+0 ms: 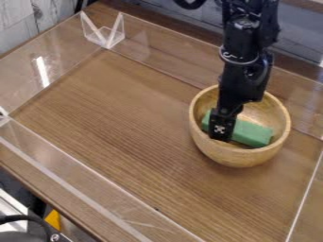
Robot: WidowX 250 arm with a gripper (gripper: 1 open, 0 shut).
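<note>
My black gripper (229, 115) reaches down from the top into a round wooden bowl (229, 157) on the right of the table. A green block (254, 132) lies in the bowl, just right of the fingers. The fingertips are low in the bowl at the block's left part. The fingers look parted, though the dark fingers partly hide the block's left end.
The wooden table (101, 142) is bare on the left and in front of the bowl. A clear plastic holder (104, 28) stands at the back left. Clear edging runs along the table's sides.
</note>
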